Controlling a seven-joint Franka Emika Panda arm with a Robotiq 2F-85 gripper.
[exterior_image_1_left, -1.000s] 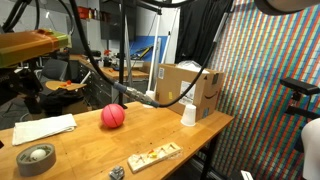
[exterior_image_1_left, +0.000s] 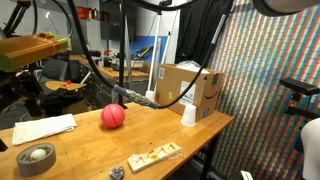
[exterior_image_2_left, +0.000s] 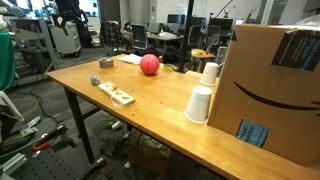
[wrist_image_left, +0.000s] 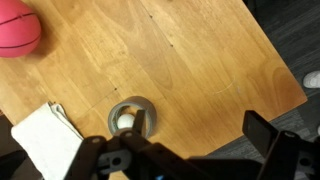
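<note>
In the wrist view my gripper stands open, its two dark fingers (wrist_image_left: 270, 138) wide apart and only wooden tabletop showing between them. A grey ring, like a roll of tape (wrist_image_left: 149, 113), lies on the table beside the left finger, apart from the gap. Something pale shows inside the ring. A folded white cloth (wrist_image_left: 48, 140) lies further left, and a red ball (wrist_image_left: 17, 25) is cut off at the upper left corner. From exterior view 1, the arm's end hangs above the table's left part, with its fingertips hard to make out.
Nearer the front of the table are a cream tray-like piece (exterior_image_1_left: 153, 157) and a small crumpled silver object (exterior_image_1_left: 116, 172). White cups (exterior_image_2_left: 197, 104) and a large cardboard box (exterior_image_2_left: 262, 90) occupy the far end. Bare wood (exterior_image_2_left: 155, 103) lies between.
At the left of exterior view 1, the arm's end has shifted and tilted slightly. Objects on the table have stayed where they were.
</note>
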